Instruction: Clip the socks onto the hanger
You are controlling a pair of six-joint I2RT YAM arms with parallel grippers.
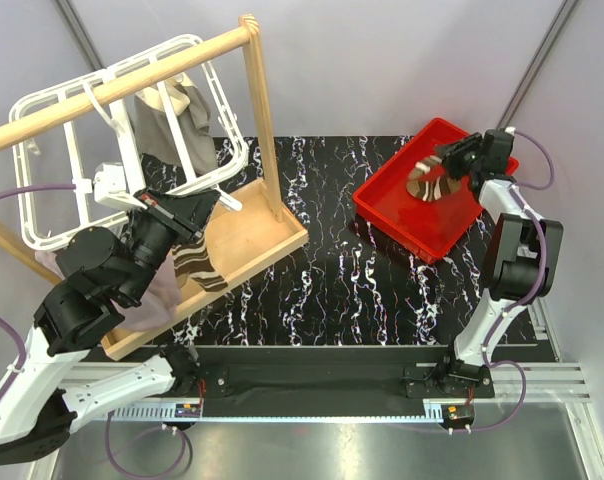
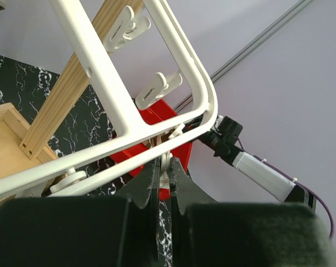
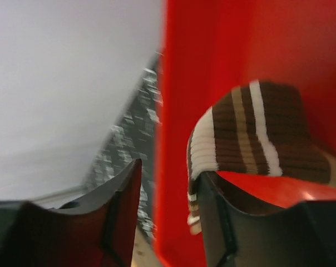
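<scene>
One striped brown sock [image 1: 434, 183] lies in the red bin [image 1: 387, 200]; in the right wrist view this sock [image 3: 251, 130] is bent against one finger. My right gripper [image 1: 452, 150] stands over the bin, its fingers apart, with the sock's edge beside one fingertip [image 3: 207, 186] rather than clearly between both. At the white hanger [image 1: 132, 150], my left gripper [image 1: 199, 208] is shut on a white clip [image 2: 166, 161] under the hanger's rail. Another striped sock [image 1: 197, 265] hangs below the left gripper; its upper end is hidden.
A wooden stand [image 1: 262, 120] carries the hanger. Grey [image 1: 172, 120] and pink [image 1: 152, 300] cloths hang from it. Free clips [image 2: 157, 89] show along the rail. Between stand and bin the dark marbled table [image 1: 327, 270] is clear.
</scene>
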